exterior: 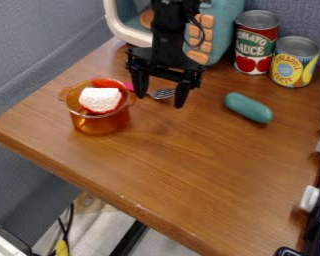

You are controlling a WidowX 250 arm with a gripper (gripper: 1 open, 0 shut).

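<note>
My black gripper (pixel 160 91) is open above the wooden table (pixel 176 170), just right of an orange pot (pixel 101 119) that holds a white block (pixel 100 98) on red. A silver fork or similar utensil with a pink handle lies under the gripper, partly hidden by it. A teal cylinder (pixel 248 108) lies to the right.
A red-labelled tomato can (pixel 255 45) and a yellow can (pixel 294 64) stand at the back right, beside a teal-and-white appliance (pixel 219 25). A black stove with white knobs (pixel 310 198) lines the right edge. The front of the table is clear.
</note>
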